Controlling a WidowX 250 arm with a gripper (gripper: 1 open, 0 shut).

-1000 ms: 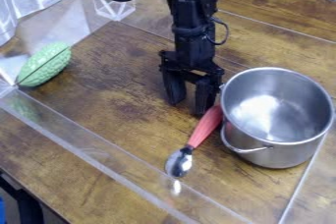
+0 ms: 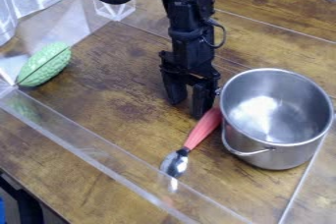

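My black gripper (image 2: 190, 86) is low over the middle of the wooden table, just left of a large steel pot (image 2: 273, 110). Its fingers are dark and partly overlap, so whether they are open or shut is unclear. A spoon with a red handle (image 2: 201, 129) lies below the gripper along the pot's left side, its metal bowl toward the front.
A green striped oval object (image 2: 45, 63) lies at the left near clear plastic. The table (image 2: 98, 130) is bare at centre left. Clear strips or edges run along the front left. The back right of the table is free.
The arm has shifted very slightly over the last second, and so have the pot and spoon, the spoon's bowl moving to the left; the green object stays where it was.
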